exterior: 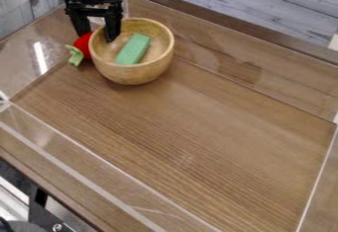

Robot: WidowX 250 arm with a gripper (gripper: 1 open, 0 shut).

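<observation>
A wooden bowl (pixel 146 71) sits at the upper left of the table, with a green block (pixel 132 49) inside it. My dark gripper (pixel 95 27) stands open at the bowl's left rim, reaching down from the top edge over a red object with a green end (pixel 81 50), which lies just left of the bowl and is partly hidden by the gripper and bowl. Whether the fingers touch the red object or the rim is hard to tell.
The wooden table (pixel 199 147) is bare across the middle, right and front. A grey wall (pixel 20 14) rises at the far left, close to the gripper.
</observation>
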